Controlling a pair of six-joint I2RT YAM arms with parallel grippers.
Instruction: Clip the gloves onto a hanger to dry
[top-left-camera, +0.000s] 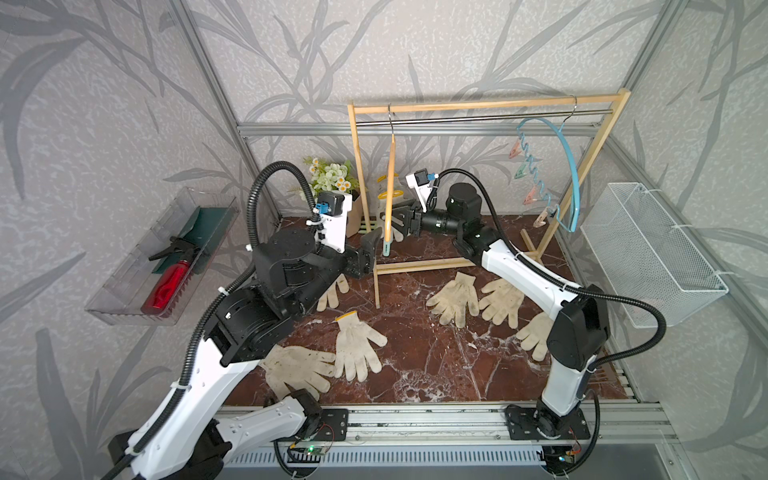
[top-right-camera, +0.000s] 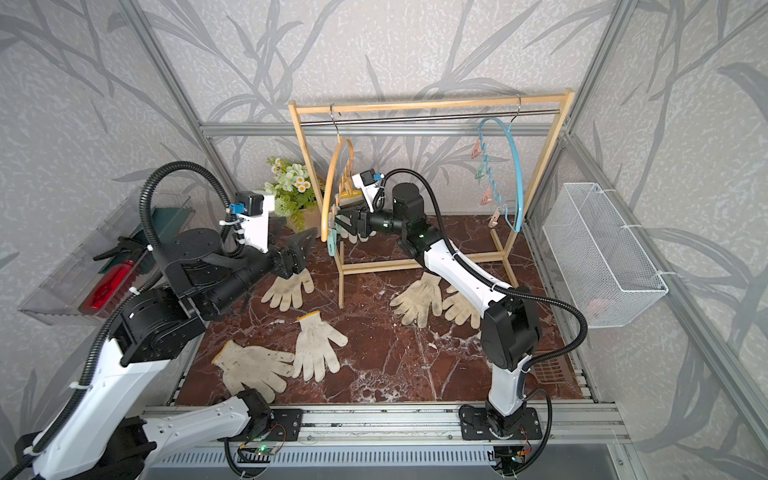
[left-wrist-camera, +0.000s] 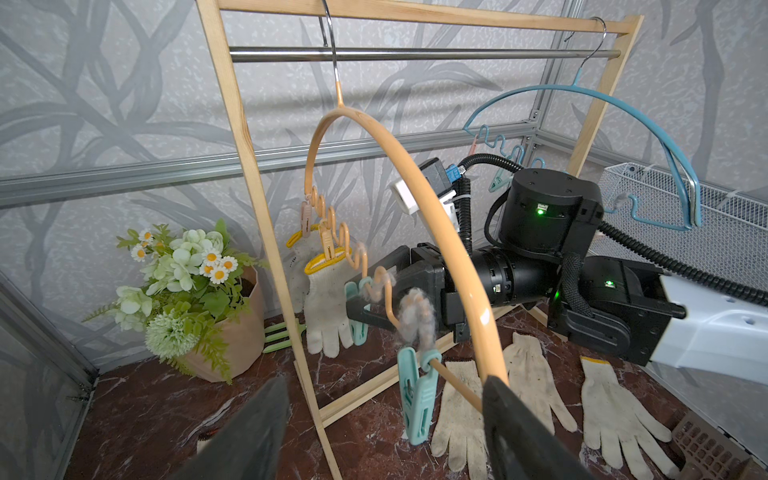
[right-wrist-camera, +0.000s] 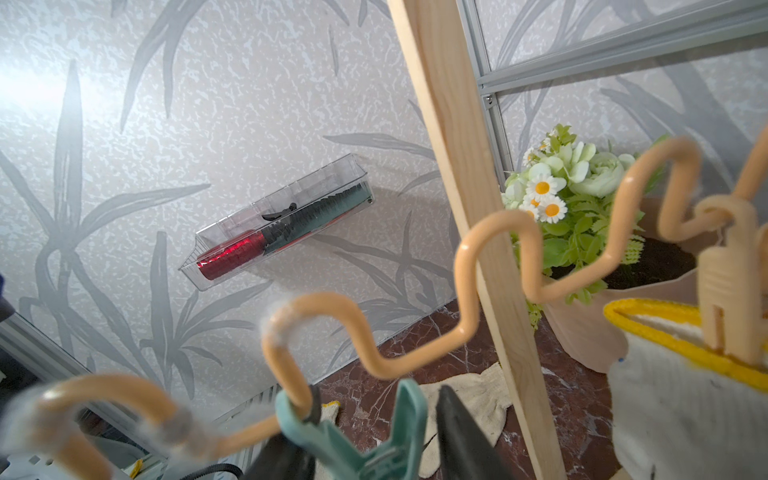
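The orange hanger (left-wrist-camera: 377, 136) hangs on the rack's left, gloves with yellow cuffs (left-wrist-camera: 325, 299) clipped to its back part. At its near part hang mint clips (left-wrist-camera: 416, 397). My left gripper (top-left-camera: 366, 254) is left of the hanger, apart from it, its fingers parted in the left wrist view with nothing clearly between. My right gripper (top-right-camera: 356, 220) is at the hanger from the right; in the right wrist view a mint clip (right-wrist-camera: 356, 444) sits between its fingers, whether gripped I cannot tell. Loose gloves (top-left-camera: 360, 345) lie on the table.
The wooden rack (top-left-camera: 488, 102) also carries a blue hanger (top-left-camera: 576, 184). A flower pot (left-wrist-camera: 232, 336) stands behind the rack's left post. A clear bin (top-left-camera: 120, 292) is on the left wall, a wire basket (top-left-camera: 648, 256) on the right.
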